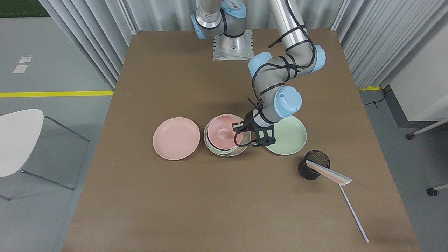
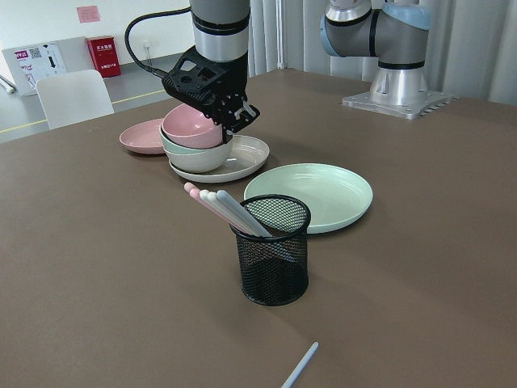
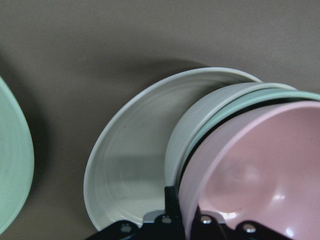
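A pink bowl tops a nested stack with a mint bowl and a white bowl, all on a pale plate. My black gripper is at the pink bowl's near rim, which runs between its fingers in the wrist view; it looks shut on that rim.
A pink plate lies left of the stack, a mint plate right of it. A black mesh cup with chopsticks stands nearer right, a loose pale stick beside it. My arm's base stands at the back. The front table is clear except for the loose stick and the chopstick cup at right.
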